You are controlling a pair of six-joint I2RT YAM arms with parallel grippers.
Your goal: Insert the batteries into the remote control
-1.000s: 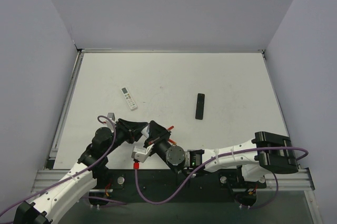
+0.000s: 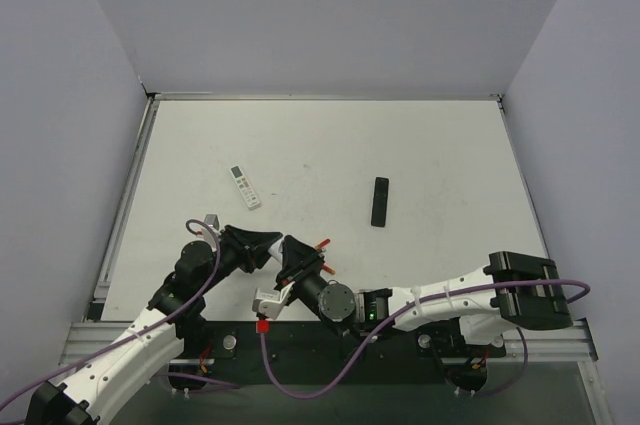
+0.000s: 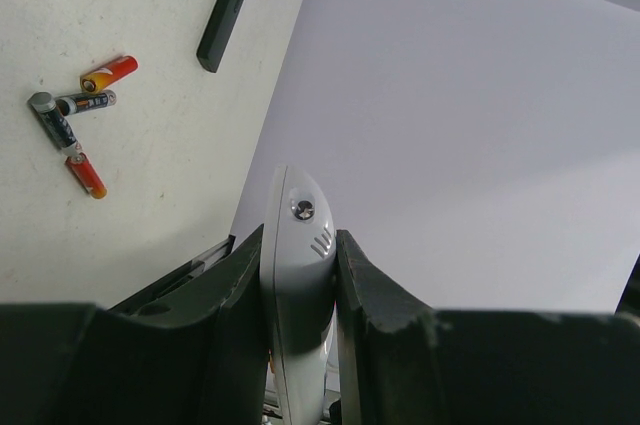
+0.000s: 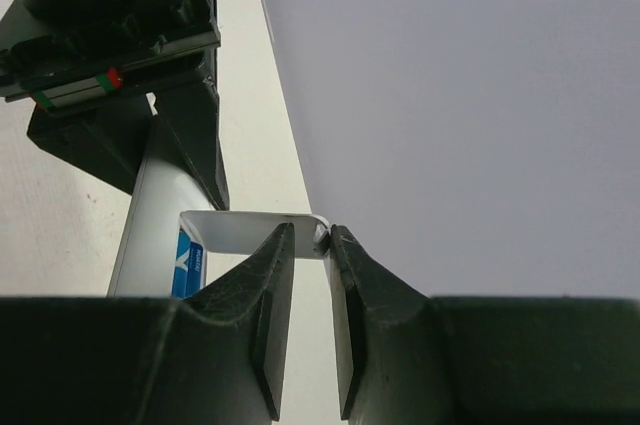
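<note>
Between the grippers is a white remote, with a blue battery visible in its compartment. My left gripper is shut on the remote's body. My right gripper has its fingertips at a white flap on the remote, likely the compartment cover; whether they grip it is unclear. On the table, several loose batteries, red and dark silver, lie grouped together. The top view mostly hides the held remote behind the wrists.
A second white remote lies at left of the table, and a black remote-like bar lies right of centre. The far back strip of the white table is clear.
My right arm and wrist have shifted slightly across the top view, with its cable moving a little right. My left arm looks unchanged.
</note>
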